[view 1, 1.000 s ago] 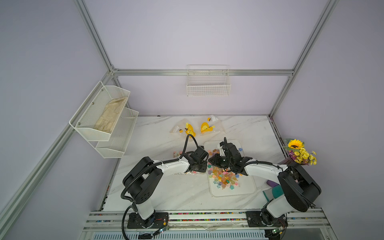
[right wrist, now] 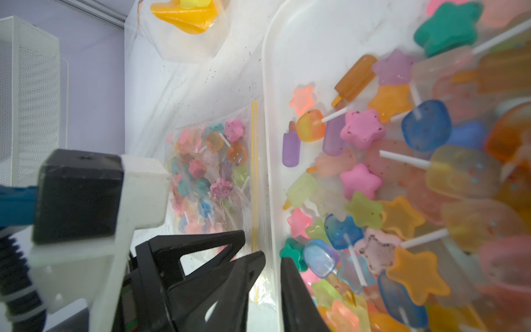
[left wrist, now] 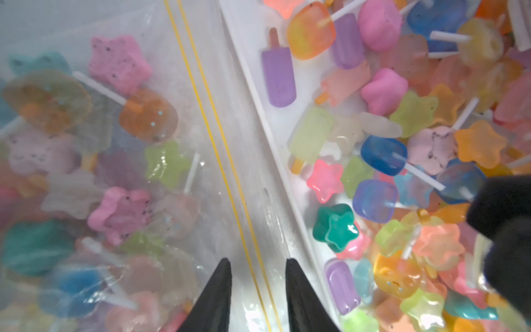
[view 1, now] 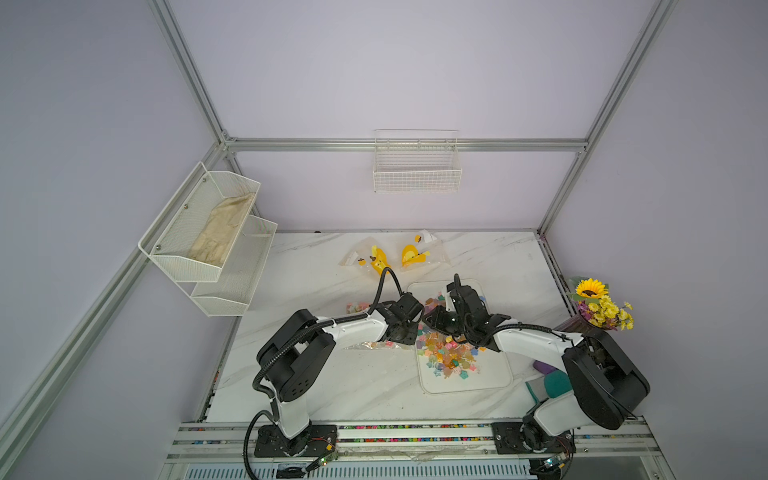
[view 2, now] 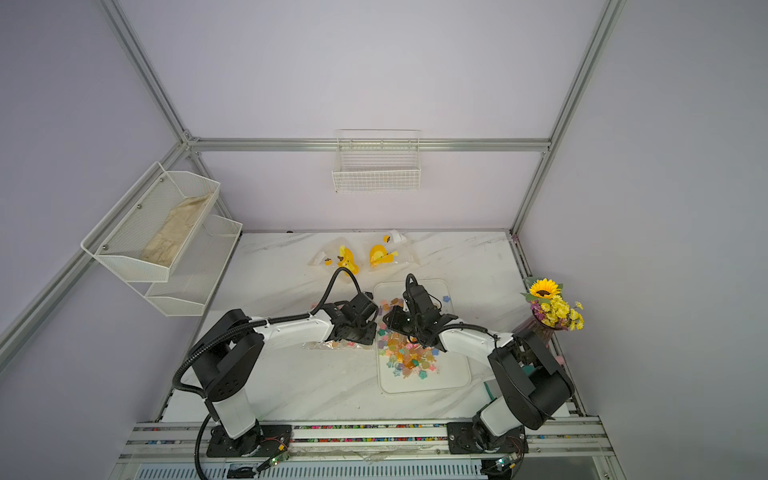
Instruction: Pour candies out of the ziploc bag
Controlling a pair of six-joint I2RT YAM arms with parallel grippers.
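The ziploc bag (left wrist: 138,182) of colourful candies lies flat on the table, its yellow-striped seal alongside the white tray (right wrist: 301,61), seen in both wrist views. Loose candies (left wrist: 409,265) cover much of the tray. My left gripper is over the seal end, fingertips parted with the seal showing between them. My right gripper hangs above the tray's left part, close beside the left one, fingers apart. The top views show both wrists nearly meeting over the tray's left edge, hiding much of the bag.
Two bags with yellow items (view 1: 413,254) lie at the back. A flower pot (view 1: 596,300) and teal and purple objects are at the right, and wire baskets (view 1: 208,228) hang on the left wall. Front-left and back-right table areas are clear.
My left gripper and arm have moved slightly to the right, toward the tray. My right gripper and arm have also shifted a little rightward.
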